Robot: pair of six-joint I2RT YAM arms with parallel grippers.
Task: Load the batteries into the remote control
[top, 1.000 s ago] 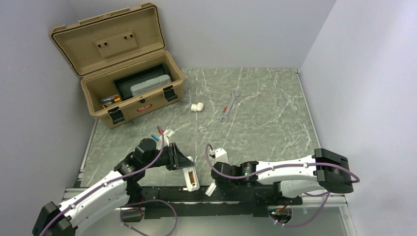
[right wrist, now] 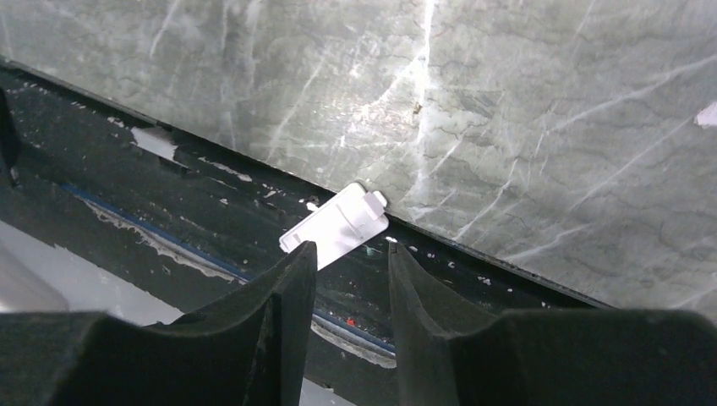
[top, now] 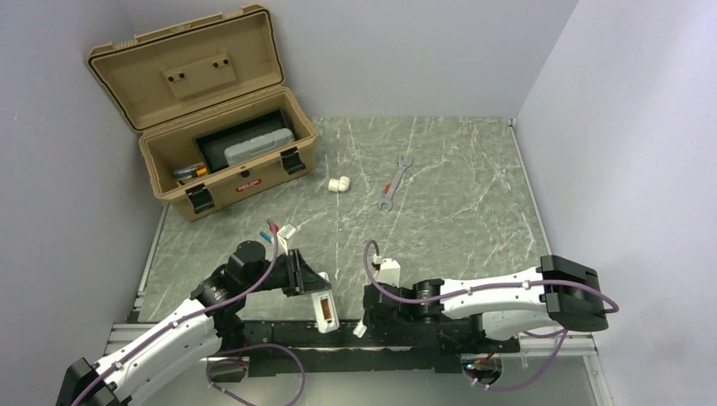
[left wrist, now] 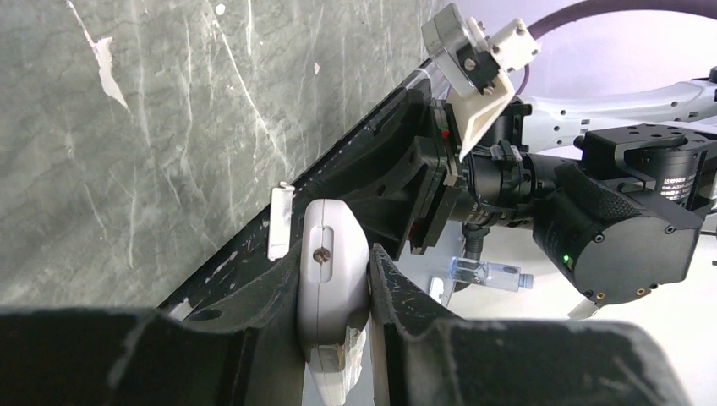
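A white remote control [top: 325, 312] is clamped in my left gripper, which is shut around its body over the table's front edge. In the top view the remote's back faces up and its battery slot shows brown inside; whether that is batteries I cannot tell. A small white battery cover [right wrist: 336, 227] lies on the black strip along the table's front edge, beside the remote. Above the cover, my right gripper hangs open, its two fingers apart with nothing held. The left wrist view also shows the cover [left wrist: 280, 222], close to the remote.
An open tan toolbox [top: 237, 173] stands at the back left with a grey case and some orange-and-black items in it. A white pipe elbow [top: 339, 184] and a wrench [top: 396, 183] lie mid-table. The right half of the table is clear.
The right gripper's wrist has turned, its white camera mount swinging slightly right. My left gripper and the remote have shifted a little left and toward the front. The cover appears unmoved.
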